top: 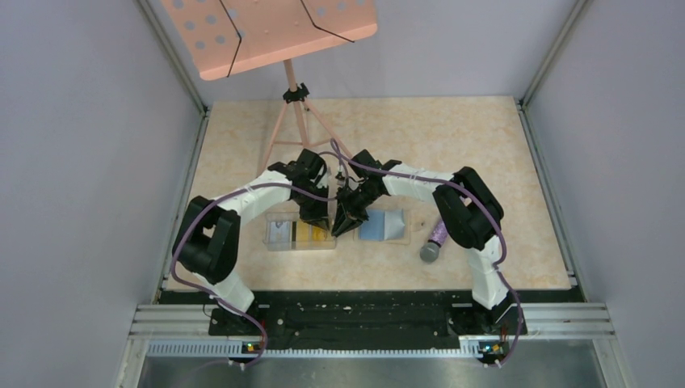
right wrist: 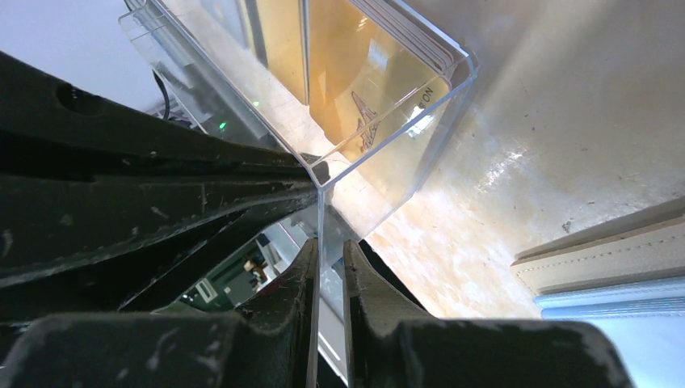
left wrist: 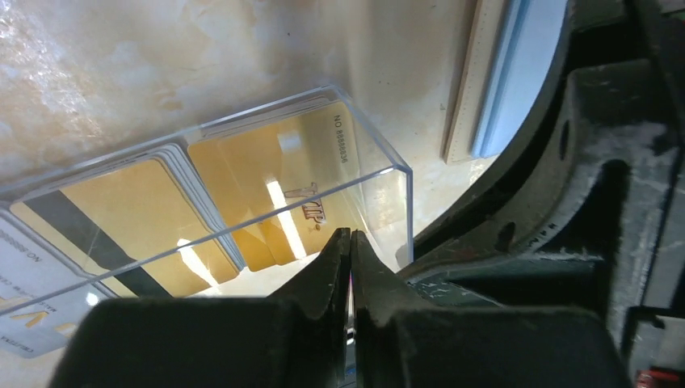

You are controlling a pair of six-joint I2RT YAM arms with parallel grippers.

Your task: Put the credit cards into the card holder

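A clear box on the table holds stacks of cards, with gold cards in its right-hand compartment. My left gripper is over this compartment's right end, near the lower edge of the gold cards. Its tips are almost together; no card shows between them, and whether they fully meet cannot be told. At the box's right front corner, my right gripper is shut on the clear box wall. The open card holder, tan with pale blue pages, lies just right of the box.
A purple cylinder with a grey end lies right of the holder, close to my right arm. Behind the box stands a pink tripod stand. Both grippers are very near each other. Free table lies at the back right.
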